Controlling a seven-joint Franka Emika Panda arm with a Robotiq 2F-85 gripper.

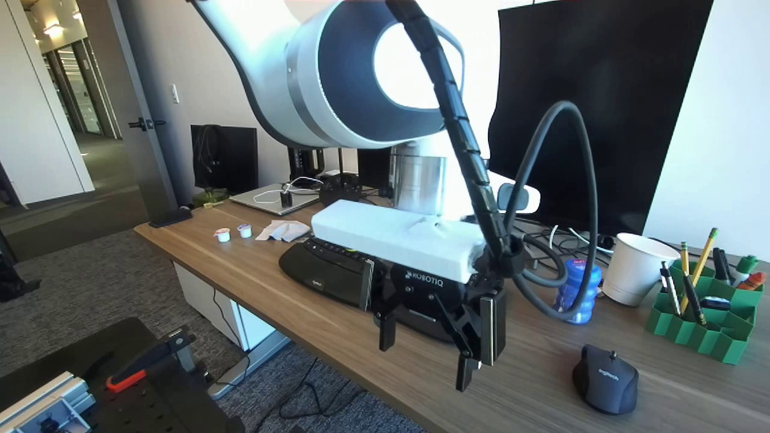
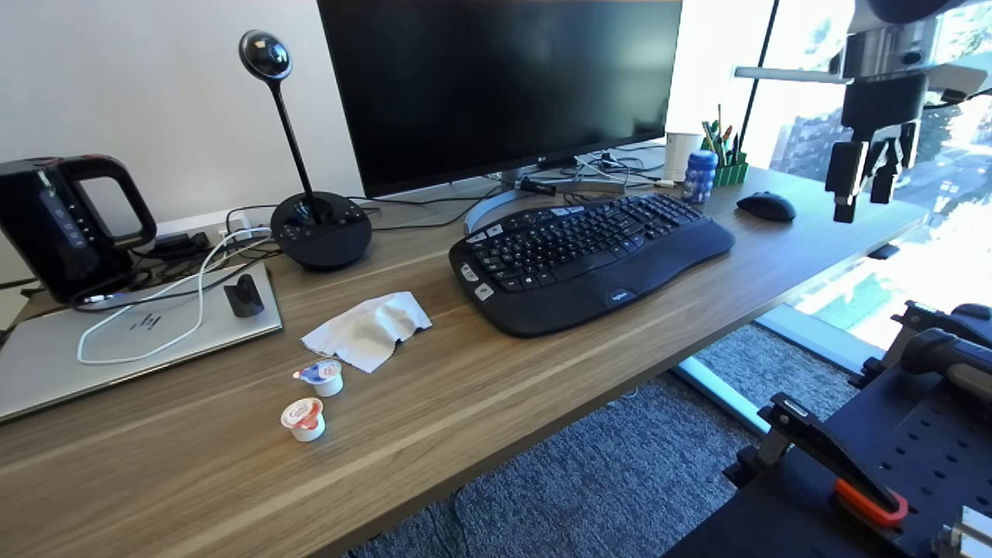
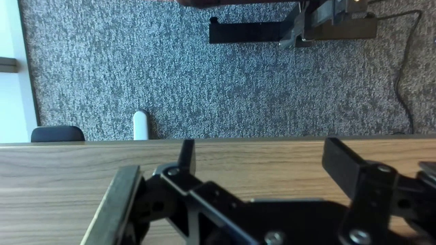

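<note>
My gripper (image 1: 427, 361) hangs in the air with its fingers spread and nothing between them. In the first exterior view it covers part of the black keyboard (image 1: 322, 273). The second exterior view has the gripper (image 2: 860, 206) at the far right, clear of the desktop objects. Looking down from the wrist, the gripper is over the desk's front edge, with bare wood between its fingers. A dark mouse (image 1: 606, 380) lies to its right in the first exterior view. Two small creamer cups (image 2: 304, 419) and a crumpled white napkin (image 2: 369, 330) lie left of the keyboard.
A blue bottle (image 1: 578, 291), a white cup (image 1: 636, 269) and a green pen holder (image 1: 698, 329) stand at the back right. A laptop (image 2: 139, 325), kettle (image 2: 65, 223) and webcam stand (image 2: 321, 232) crowd the left. Bare desk lies along the front edge.
</note>
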